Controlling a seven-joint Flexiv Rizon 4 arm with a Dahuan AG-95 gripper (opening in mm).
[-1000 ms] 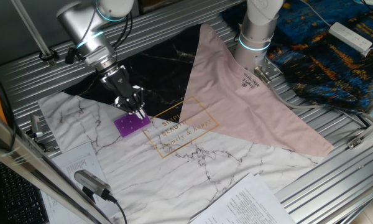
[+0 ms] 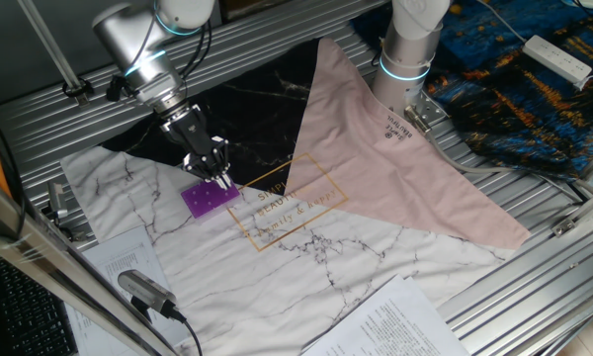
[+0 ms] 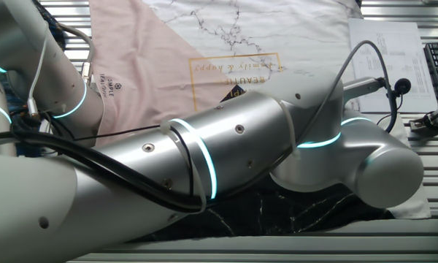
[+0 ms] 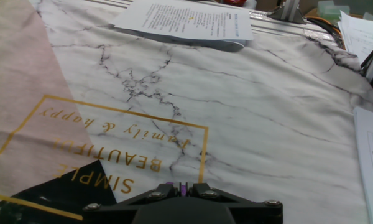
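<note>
A flat purple block point(image 2: 210, 201) with small pale dots lies on the white marbled part of the cloth, by the black corner. My gripper point(image 2: 223, 182) points down at its right end, the fingertips overlapping the block's edge in exterior view 1. At the bottom of the wrist view, the fingers of the gripper stand close together, with a sliver of purple showing in the narrow gap. Whether the block is pinched or merely lies beyond the tips, I cannot tell. The arm hides both block and gripper in exterior view 2.
The pink, black and white cloth point(image 2: 415, 193) covers most of the slotted metal table point(image 2: 519, 282), with free room right of the block. Printed sheets point(image 2: 390, 321) lie at the front. The arm's base point(image 2: 407, 64) stands at the back; a metal post point(image 2: 69, 262) rises at left.
</note>
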